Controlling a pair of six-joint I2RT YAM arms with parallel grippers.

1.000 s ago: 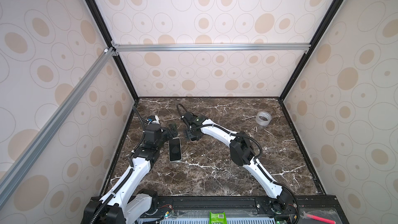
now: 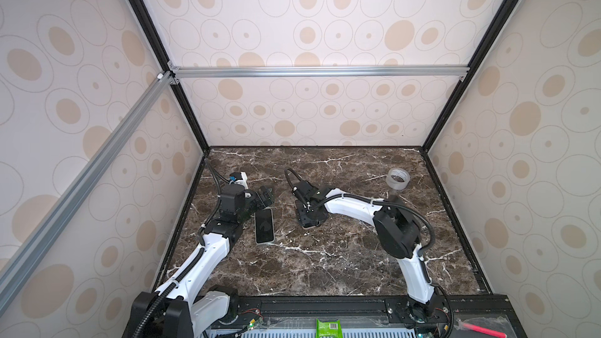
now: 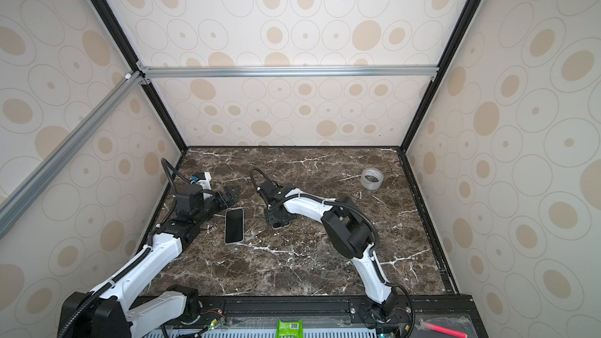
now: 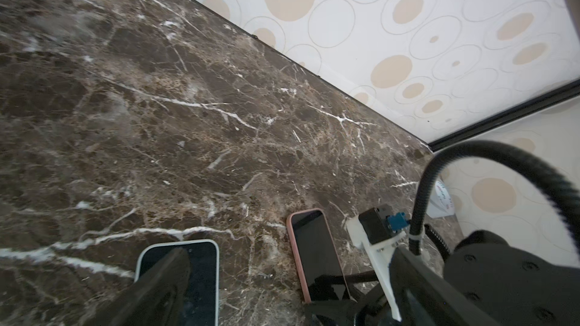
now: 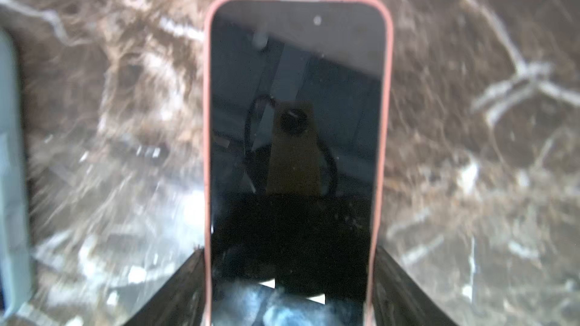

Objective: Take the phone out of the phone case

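A black-screened phone in a pink case (image 5: 296, 120) lies face up on the marble table; in the right wrist view my right gripper straddles its lower part, a finger beside each long edge, low at the case rim; whether they grip is unclear. A second phone in a pale grey-green case (image 2: 264, 225) lies to the left, also seen in the left wrist view. My left gripper (image 2: 265, 196) is open just behind that second phone, with nothing between its fingers. In the top views the right gripper and arm cover most of the pink phone.
A roll of clear tape (image 2: 397, 179) sits at the back right. Walls edge the marble table (image 2: 350, 256) at back and sides. The front middle of the table is clear.
My right gripper has moved right and toward the front of the table, its arm shifting right. My left gripper has moved slightly right.
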